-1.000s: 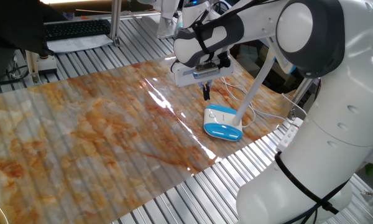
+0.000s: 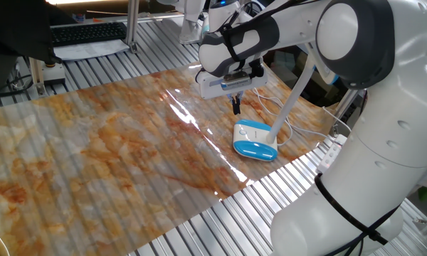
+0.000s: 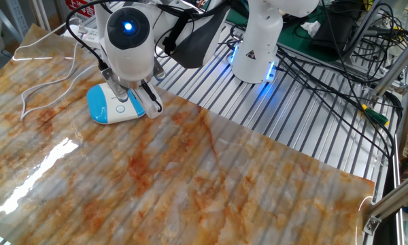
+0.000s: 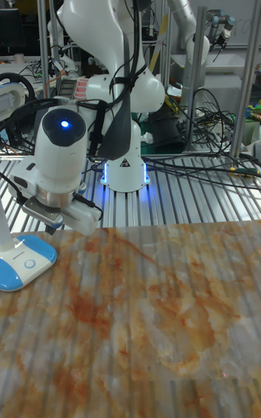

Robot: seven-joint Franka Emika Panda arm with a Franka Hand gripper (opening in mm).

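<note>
A lamp with a white and blue base (image 2: pixel 255 135) stands on the marble-patterned sheet (image 2: pixel 114 156), and its slanted white stem rises from the base toward the arm. A round button (image 3: pixel 120 109) shows on top of the base, also seen on the lamp base (image 4: pixel 29 264) in exterior view 3. My gripper (image 2: pixel 235 106) points down just behind the base in exterior view 1, apart from the button. Its dark fingertips are close together, shut, and nothing shows between them. In exterior views 2 and 3 the hand mostly hides the fingers.
White cables (image 2: pixel 277 107) lie on the sheet behind the lamp, leading to a power strip (image 2: pixel 330 153). A keyboard (image 2: pixel 89 33) sits at the far left. Most of the sheet is bare, with ribbed metal table (image 2: pixel 199 227) around it.
</note>
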